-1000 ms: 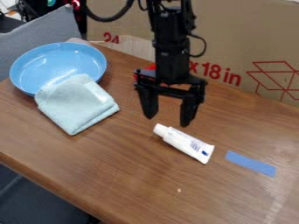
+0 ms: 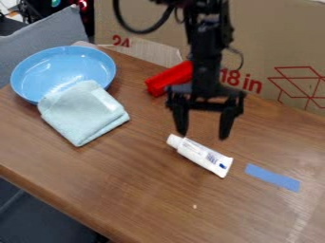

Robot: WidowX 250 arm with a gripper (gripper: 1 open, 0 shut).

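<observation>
My gripper (image 2: 203, 121) hangs open over the wooden table, its two dark fingers spread just above and behind a white tube (image 2: 200, 155) with blue print, with nothing between them. The tube lies diagonally on the table, apart from the fingertips as far as this view shows. A folded pale cloth (image 2: 83, 113) lies at the left, and a blue bowl (image 2: 63, 66) sits behind it.
A red object (image 2: 169, 78) lies at the back behind the arm, partly hidden. A blue strip (image 2: 272, 177) lies right of the tube. Cardboard stands along the back. The front of the table (image 2: 152, 204) is clear.
My gripper has shifted slightly to the right over the last second, and its angle has changed a little. The objects on the table have not visibly moved.
</observation>
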